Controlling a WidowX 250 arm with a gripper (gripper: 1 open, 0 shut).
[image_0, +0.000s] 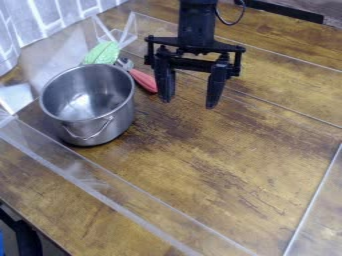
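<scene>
The black gripper (190, 94) hangs open over the middle back of the wooden table, its two fingers spread with nothing visible between them. To its left and a little in front stands a steel pot (86, 103) with a wire handle. Behind the pot lie a green whisk-like or brush-like item (102, 55) and a red-handled utensil (144, 82), partly hidden by the pot and close to the gripper's left side.
The wooden table (241, 180) is clear on the right and in front. A clear plastic border runs along the left and right. A small white object (15, 98) sits at the left edge, beside a whitish back wall.
</scene>
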